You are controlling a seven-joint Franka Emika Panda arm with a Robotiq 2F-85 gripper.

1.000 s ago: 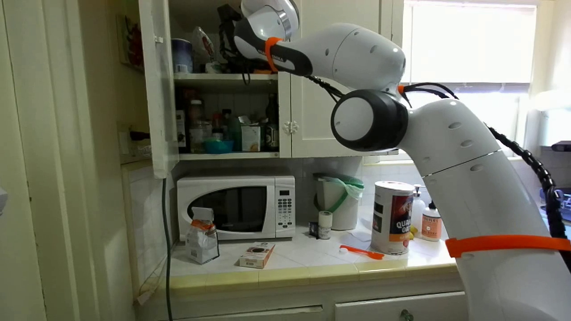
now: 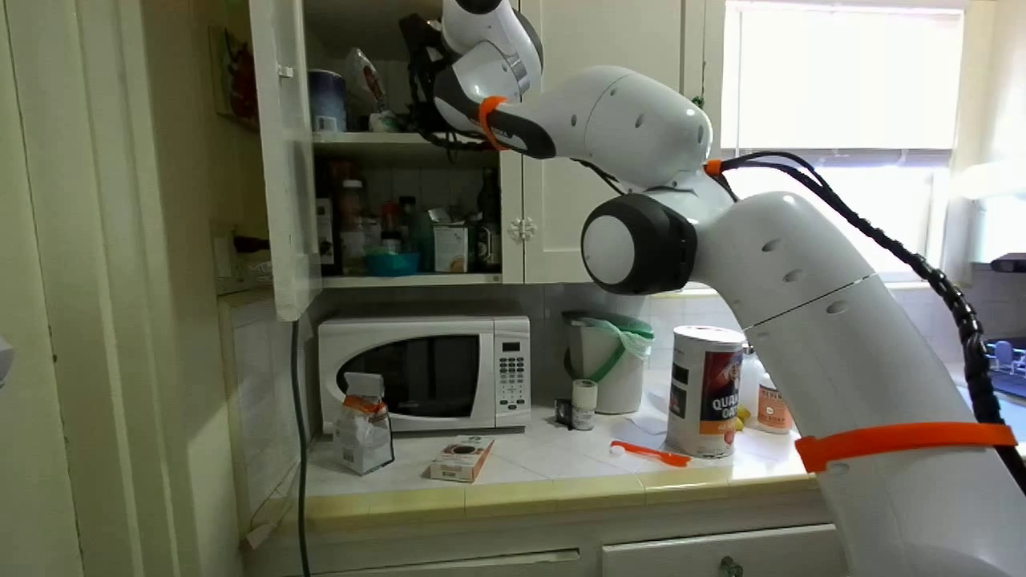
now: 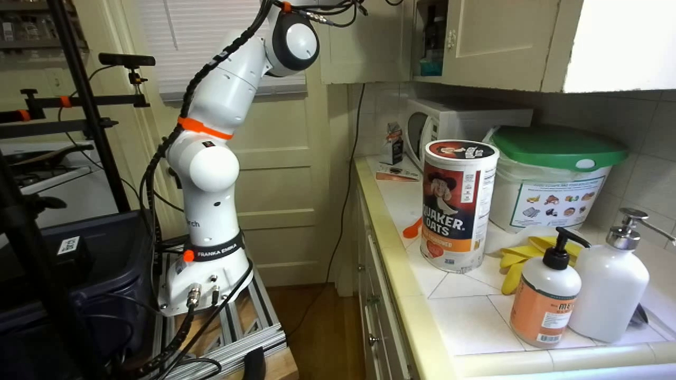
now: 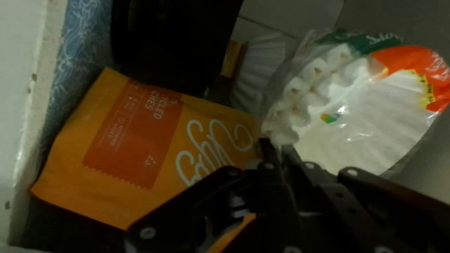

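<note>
In the wrist view my gripper is shut, with its fingertips at the lower corner of a clear plastic bag [image 4: 358, 114]. A bit of the bag's plastic appears to be pinched there. White fluted paper cups or filters fill the bag, which has a green and orange label. An orange paper package [image 4: 135, 147] with white lettering lies to the left, partly under my fingers. From the first exterior view, the bag [image 2: 365, 82] stands on the upper cupboard shelf [image 2: 385, 139], while the dark gripper body beside it hides the fingertips.
The open cupboard door [image 2: 285, 154] bounds the shelf on the left, and a dark blue canister [image 2: 327, 100] stands near it. Jars and bottles crowd the shelf below. A microwave [image 2: 423, 370], small grey bag [image 2: 363, 433] and oats canister [image 2: 704, 389] are on the counter.
The wrist has shifted slightly right and tilted, the gripper body now sitting lower against the shelf. The elbow has moved left and down. In the exterior view the bag looks unmoved.
</note>
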